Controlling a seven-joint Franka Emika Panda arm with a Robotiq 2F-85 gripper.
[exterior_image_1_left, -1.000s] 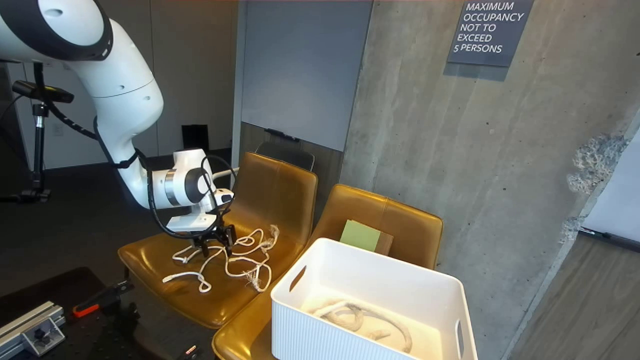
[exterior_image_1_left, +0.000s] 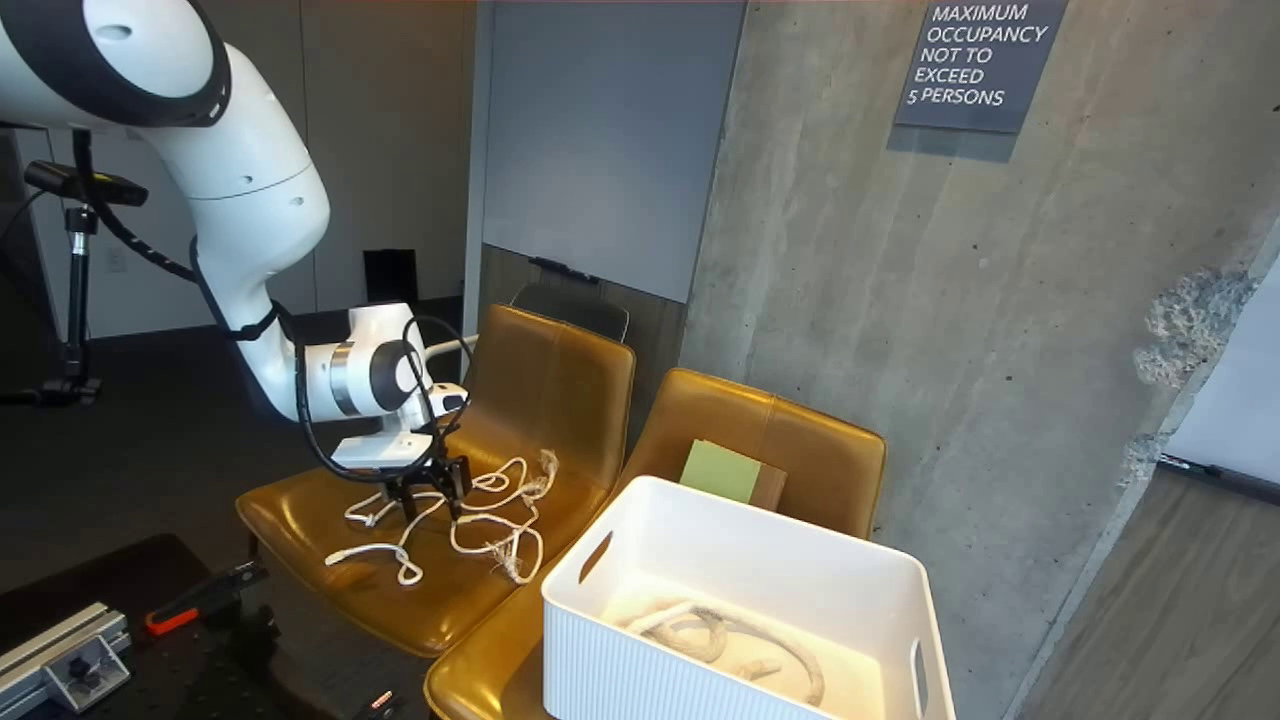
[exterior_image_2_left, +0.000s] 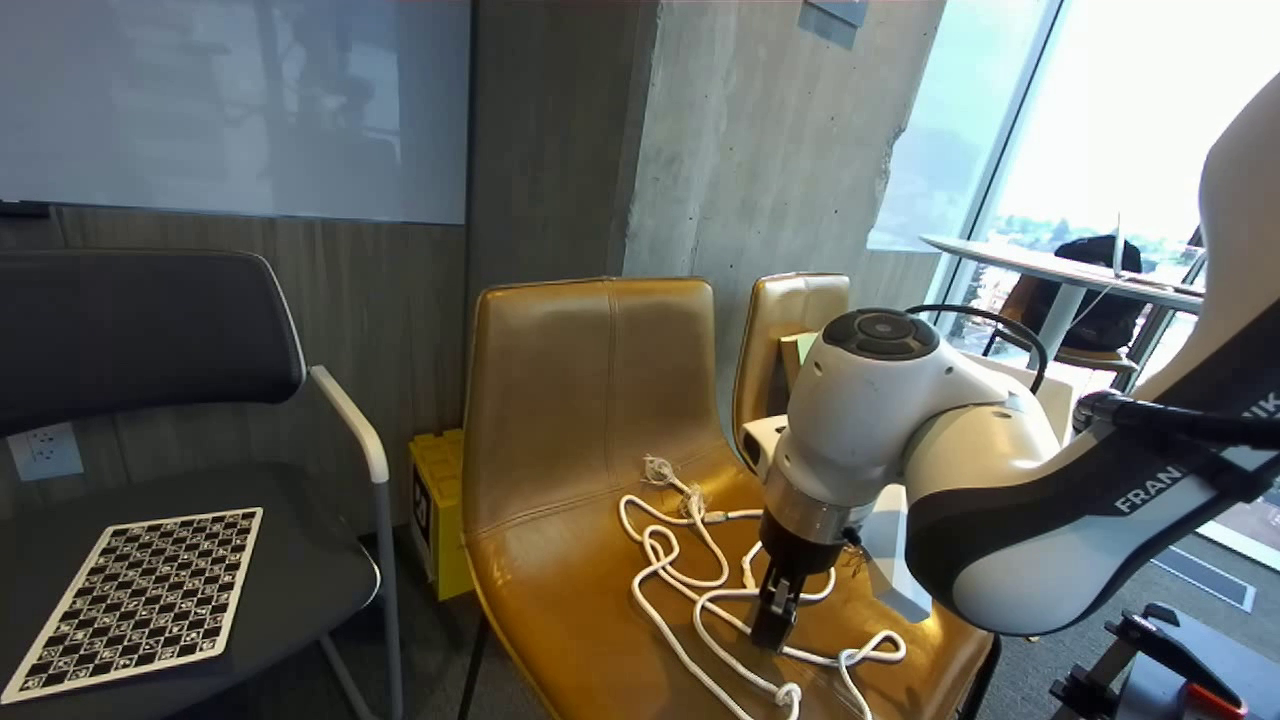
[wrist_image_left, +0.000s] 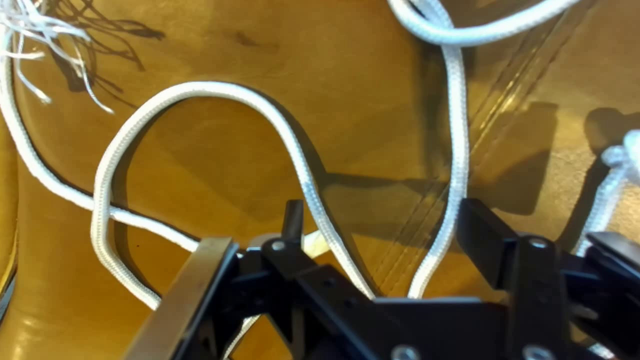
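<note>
White rope (exterior_image_1_left: 409, 535) lies in loose loops across the seat of a tan leather chair (exterior_image_1_left: 300, 516), its frayed end (exterior_image_2_left: 661, 470) toward the backrest. My gripper is open just above the seat, pointing down. In the wrist view two strands of the rope (wrist_image_left: 457, 138) run between the spread fingers, one strand close by the right finger. Whether the fingertips touch the leather I cannot tell. On a second tan chair stands a white bin (exterior_image_1_left: 744, 540) with pale rope (exterior_image_1_left: 708, 636) on its floor.
A green and brown block (exterior_image_1_left: 729, 475) rests behind the bin against the second chair's backrest. A dark chair (exterior_image_2_left: 120, 348) holding a checkered board (exterior_image_2_left: 138, 594) stands beside the rope's chair. The bin's top is uncovered.
The arm and gripper have come down slightly toward the seat. No movement shows in the rope or the bin.
</note>
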